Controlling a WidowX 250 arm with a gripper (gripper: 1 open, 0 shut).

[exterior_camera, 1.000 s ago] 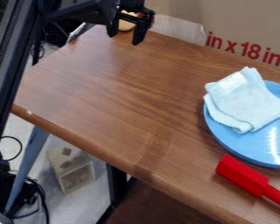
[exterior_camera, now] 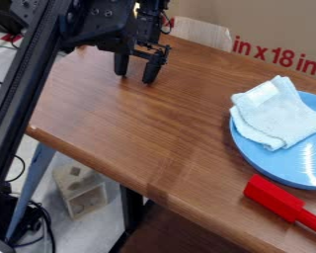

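Observation:
My black gripper (exterior_camera: pixel 137 65) hangs low over the back left of the wooden table, its two fingers pointing down and apart, with nothing visible between them. A folded light blue cloth (exterior_camera: pixel 273 114) lies on a blue plate (exterior_camera: pixel 286 172) at the right. A red-headed brush or tool (exterior_camera: pixel 275 198) with a red handle lies at the front right edge, below the plate.
The middle of the wooden table (exterior_camera: pixel 134 128) is clear. A cardboard box (exterior_camera: pixel 273 30) stands behind it. The table's front left edge drops to the floor, where a small beige block (exterior_camera: pixel 78 193) and cables lie.
My gripper has come forward and down, toward the lower left of the view, from the far back of the table. The plate, cloth and red tool are unchanged.

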